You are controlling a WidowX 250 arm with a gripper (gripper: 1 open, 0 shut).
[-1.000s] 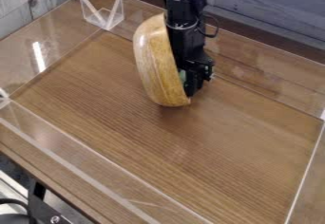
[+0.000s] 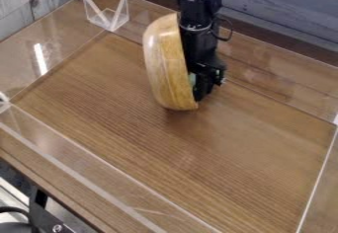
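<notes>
My black gripper (image 2: 207, 79) reaches down from the top centre onto a long yellow object (image 2: 168, 59), which stands tilted nearly upright in the middle of the table. A small green item shows between the yellow object and my fingers; I cannot tell what it is. The gripper's tips are largely hidden, but it appears shut on the yellow object.
The wooden table (image 2: 158, 168) is bare in front and to both sides. A clear wire-like rack (image 2: 109, 12) sits at the back left. A wall (image 2: 278, 15) runs along the back.
My gripper and the yellow object have shifted very slightly; otherwise the scene is the same.
</notes>
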